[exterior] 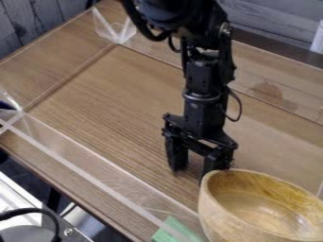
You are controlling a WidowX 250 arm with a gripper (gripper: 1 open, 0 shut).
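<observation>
My black gripper [194, 159] is lowered to the tabletop near the middle right, just behind the rim of a wooden bowl [240, 208] at the lower right. Its dark fingers point down beside the bowl's far left edge; they are apart, with nothing between them.
The wooden table [94, 90] is clear to the left and behind the arm. Clear plastic panels run along its left and front edges. A green patch [173, 232] lies at the front edge, and a dark metal object [25, 232] sits off the table at lower left.
</observation>
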